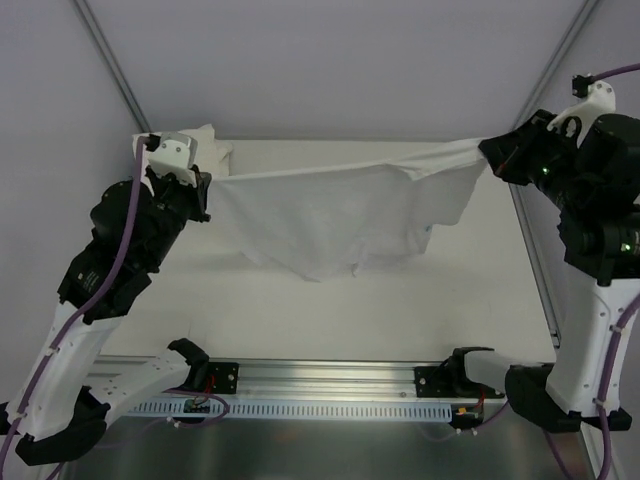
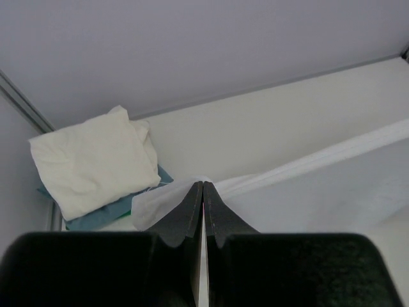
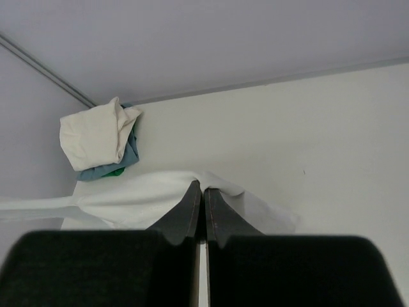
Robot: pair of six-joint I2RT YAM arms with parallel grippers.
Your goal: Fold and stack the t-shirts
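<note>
A white t-shirt [image 1: 330, 215] hangs stretched between my two grippers, its upper edge pulled nearly straight and its lower part draping toward the table. My left gripper [image 1: 204, 198] is shut on one end of it; in the left wrist view the cloth [image 2: 153, 203] comes out at the closed fingertips. At the other end, my right gripper [image 1: 490, 150] is shut on the cloth, which bunches around the tips in the right wrist view [image 3: 202, 185]. At the table's back left corner lies a stack of folded shirts, a cream one [image 2: 96, 160] over a blue one [image 2: 112, 211].
A bit of green [image 3: 114, 172] shows low in the stack. The white table [image 1: 450, 310] is otherwise bare, with clear room in front and at the right. Grey walls stand at the back and sides, and a metal rail [image 1: 330, 375] runs along the front.
</note>
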